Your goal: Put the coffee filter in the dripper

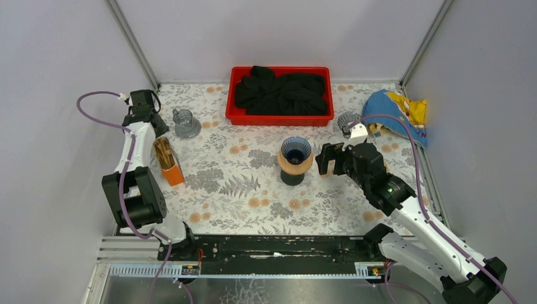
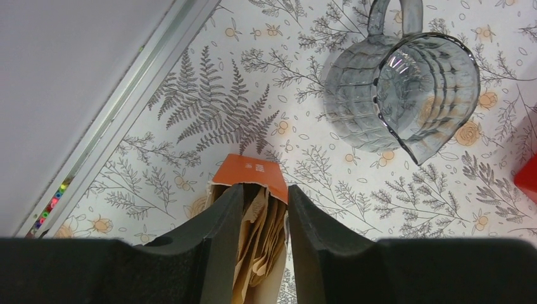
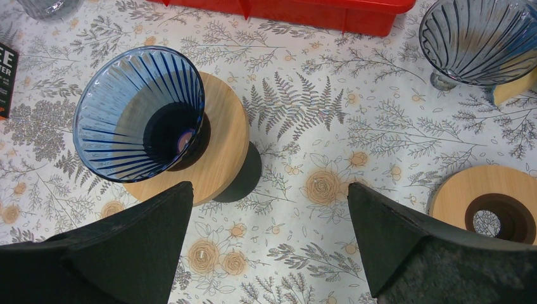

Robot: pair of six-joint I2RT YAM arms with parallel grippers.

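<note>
An orange box of brown paper filters (image 1: 171,170) stands at the left of the table. My left gripper is over it, fingertips close together at the box's upper end, fingers part open with filters visible between them; whether it grips any is unclear. The blue ribbed dripper (image 1: 295,149) sits on a wooden ring over a black base in the middle. My right gripper stands open just right of it, nothing between its fingers.
A glass pitcher (image 1: 187,126) is beside the box. A red tray (image 1: 234,113) with dark cloth is at the back. A clear glass cone (image 3: 478,44), wooden ring (image 3: 459,190) and blue-yellow bag (image 1: 386,107) are at the right. The front middle is clear.
</note>
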